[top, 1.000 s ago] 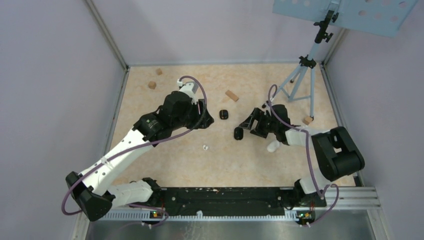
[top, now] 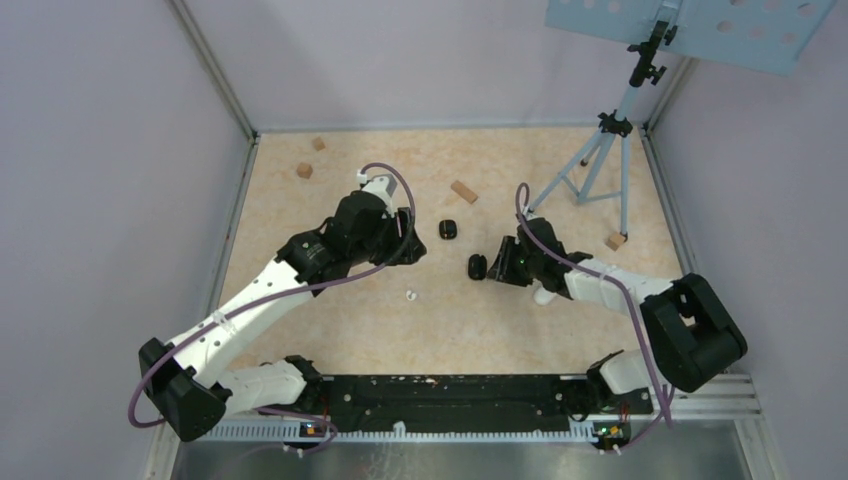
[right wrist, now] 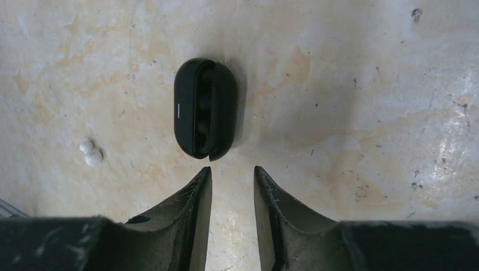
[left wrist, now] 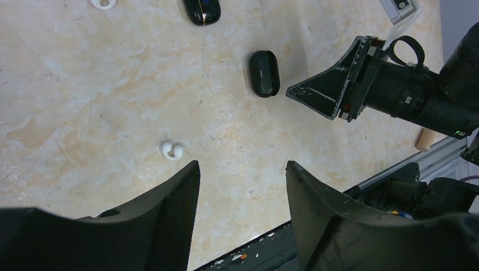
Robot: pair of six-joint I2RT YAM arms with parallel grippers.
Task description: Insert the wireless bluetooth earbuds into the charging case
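The black charging case point(top: 477, 267) stands on the table, its lid parted from the body in the right wrist view point(right wrist: 223, 113); the dark inside shows little. A white clip-shaped earbud point(left wrist: 172, 151) with rounded ends lies left of it. Another white ring-like piece, apparently the second earbud point(left wrist: 103, 4), is cut by the top edge of the left wrist view. High over the table, my left gripper is open and empty. My right gripper sits just right of the case, its fingertips slightly apart, with nothing visible between them.
A second black case point(top: 447, 229), with a gold line, lies behind the charging case. Wooden blocks, one of them a long block point(top: 464, 191), lie farther back. A tripod point(top: 600, 150) stands at the back right. Open table lies in front of the case.
Beside the case, my right gripper has turned; its fingers look closer together. My left arm has shifted only slightly. The case stays about in place.
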